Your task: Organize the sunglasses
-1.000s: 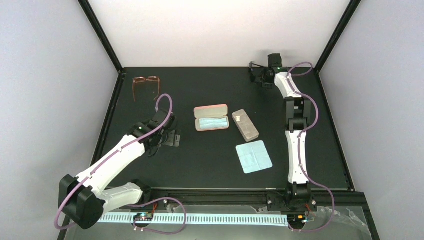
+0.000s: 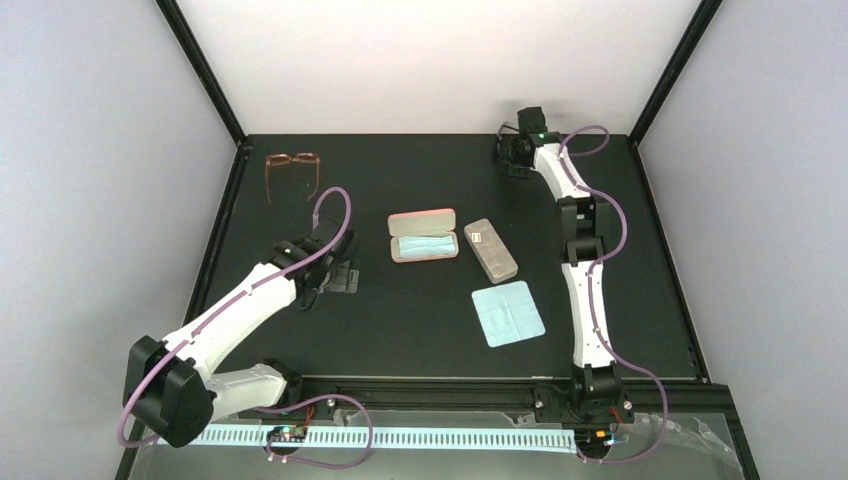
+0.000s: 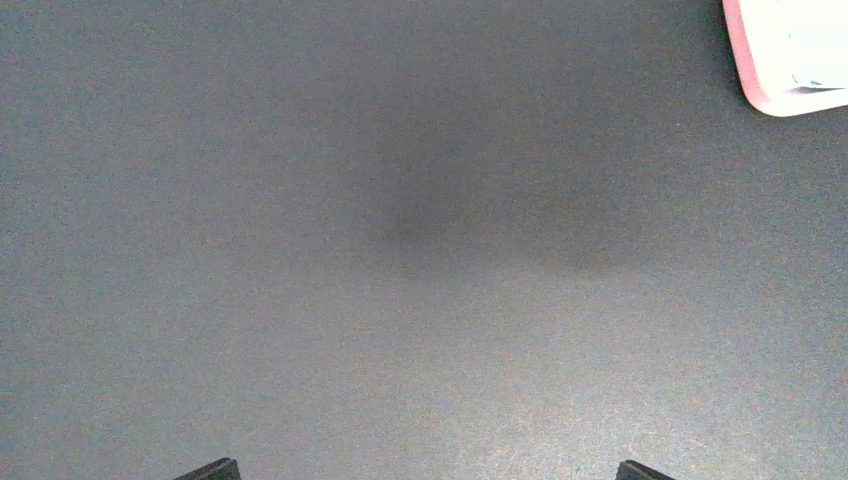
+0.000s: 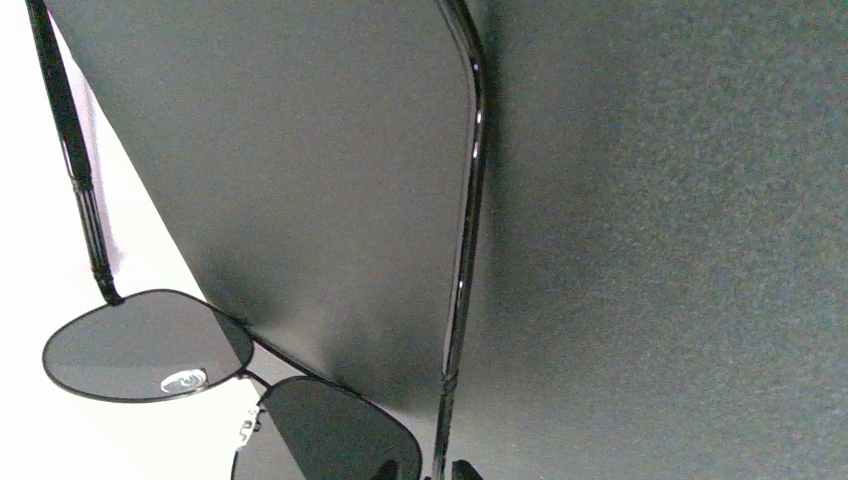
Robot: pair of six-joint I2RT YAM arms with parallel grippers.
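Dark-lensed sunglasses with thin black frames [image 4: 345, 420] fill the left part of the right wrist view, unfolded. At the bottom of that view my right gripper is part open, its fingertips on either side of one temple arm and a gap still showing. From above, my arm mostly covers these sunglasses at the back right. Brown glasses [image 2: 292, 158] lie unfolded at the back left. My left gripper is open and empty over bare table. An open case [image 2: 422, 222] with a light blue cloth inside sits mid-table.
Right of the open case lies a closed grey-beige case [image 2: 491, 250], with a light blue cloth [image 2: 508, 313] in front of it. The back wall [image 2: 440, 60] rises close behind the right gripper. Much of the table's front is bare.
My right gripper has shifted left at the back of the table. The left arm has moved slightly to the right. Cases, cloth and brown glasses stay put.
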